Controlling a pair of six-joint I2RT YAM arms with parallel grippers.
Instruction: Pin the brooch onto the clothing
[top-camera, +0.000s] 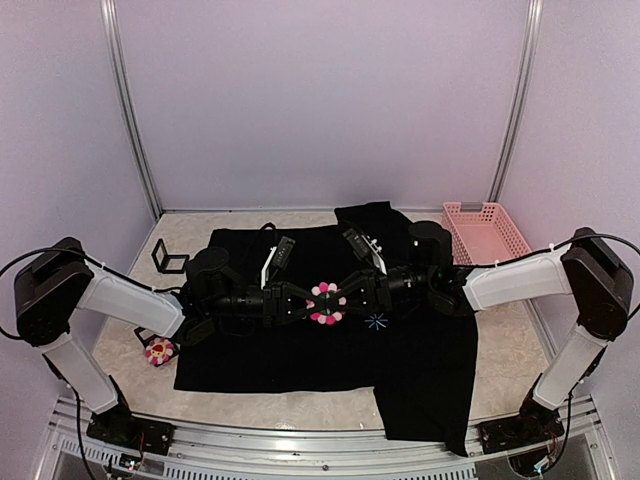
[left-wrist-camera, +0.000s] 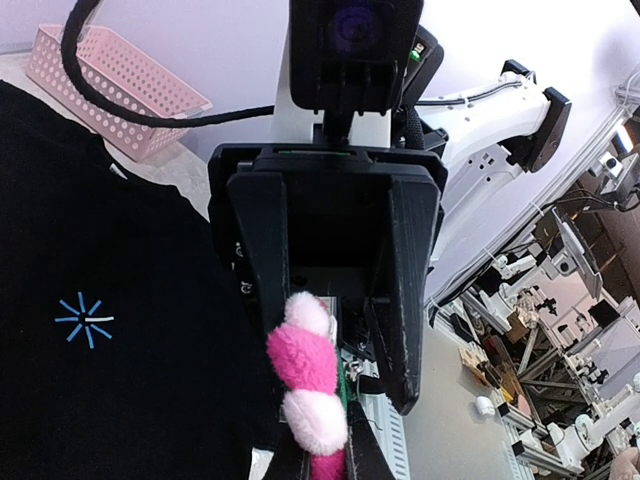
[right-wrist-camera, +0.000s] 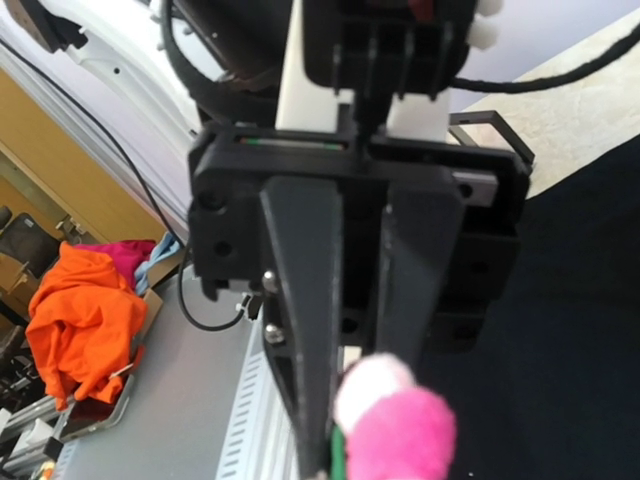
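Observation:
The pink and white flower brooch (top-camera: 325, 303) is held up over the black garment (top-camera: 290, 365), its green back facing the top camera. My left gripper (top-camera: 308, 303) is shut on it from the left. From the other side, my right gripper (top-camera: 343, 296) has its fingertips at the brooch's edge. In the left wrist view the brooch (left-wrist-camera: 308, 365) shows edge-on by the fingers. A narrow gap shows between the right fingers, with the petals (right-wrist-camera: 400, 430) in front of their tips. The brooch's pin is hidden.
Blue line marks (top-camera: 376, 321) lie on the garment right of the grippers. Another flower brooch (top-camera: 159, 350) rests on a black stand at the left; an empty stand (top-camera: 169, 260) is farther back. A pink basket (top-camera: 484, 232) stands at back right.

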